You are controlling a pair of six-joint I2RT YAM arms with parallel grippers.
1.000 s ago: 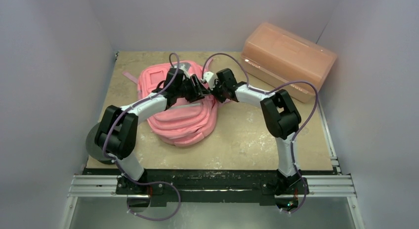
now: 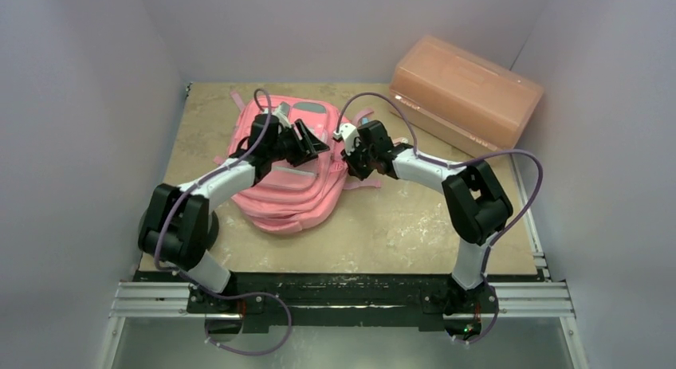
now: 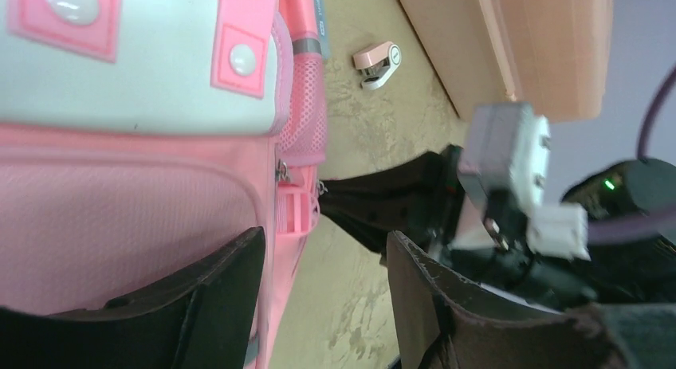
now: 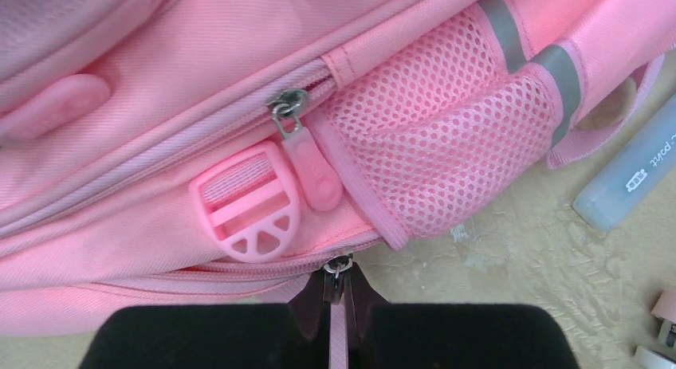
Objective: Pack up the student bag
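The pink backpack [image 2: 275, 195] lies on the table with its front panel facing up. In the left wrist view, my left gripper hangs above the bag's side edge with its fingers apart and nothing between them. My right gripper is shut at the lower seam of the bag's side. A small metal zipper pull [image 4: 338, 265] sits at its fingertips, the lower end of the pull hidden between them. A second zipper pull [image 4: 317, 171] hangs free beside the pink buckle [image 4: 249, 203] and the mesh pocket [image 4: 446, 130].
A pink stapler [image 3: 376, 64] and a blue-grey tube [image 4: 634, 166] lie on the table beside the bag. The large orange box [image 2: 470, 90] fills the back right corner. Bare table [image 2: 406, 233] shows at the front right.
The backpack has turned slightly on the table. My left gripper has drawn back to the left, away from the right one. My right gripper has shifted a little right and toward the front.
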